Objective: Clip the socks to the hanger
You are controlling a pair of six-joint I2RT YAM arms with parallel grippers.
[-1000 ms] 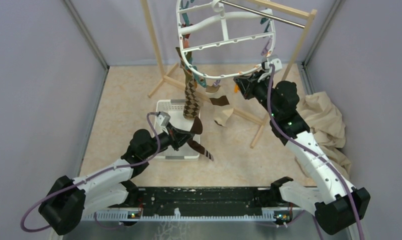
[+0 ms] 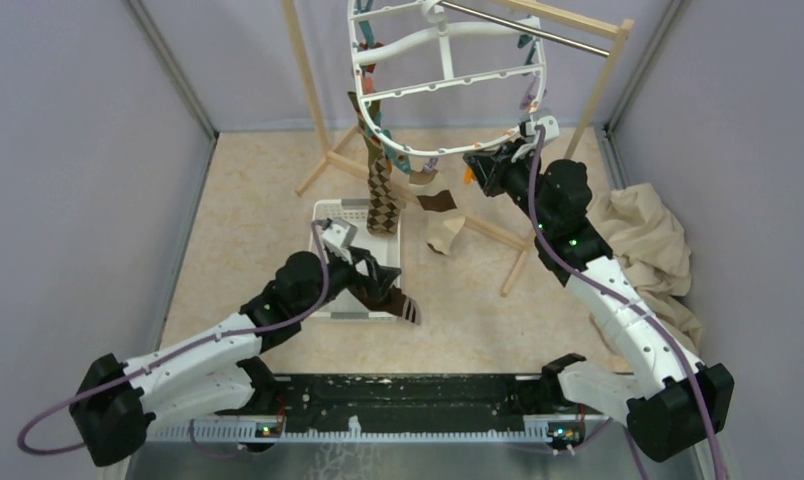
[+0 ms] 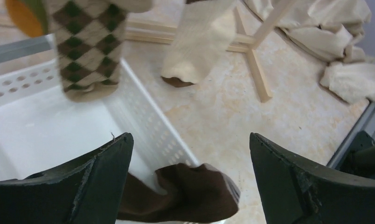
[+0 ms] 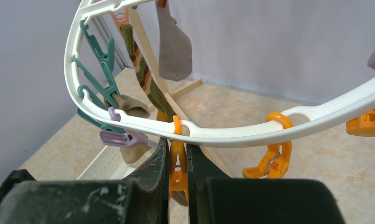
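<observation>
My left gripper [image 2: 376, 275] hangs open over the white basket [image 3: 22, 95], where a dark brown sock [image 3: 197, 193] lies over the right side, beneath the fingertips. The white ring hanger [image 4: 237, 133] carries coloured clips and hanging socks, including a checkered sock [image 2: 383, 200], a cream sock [image 3: 195, 56] and a grey sock [image 4: 174, 51]. My right gripper is at the hanger's front rim, shut on an orange clip [image 4: 178, 181]. Another orange clip [image 4: 269, 168] hangs just to its right.
A wooden stand [image 2: 303, 60] holds the hanger. Beige cloth [image 2: 638, 230] is piled at the right. The floor between basket and cloth is mostly clear.
My left gripper has opened, and the brown sock it held up a second ago now lies lower. The left arm moved slightly toward the back. My right gripper has barely moved.
</observation>
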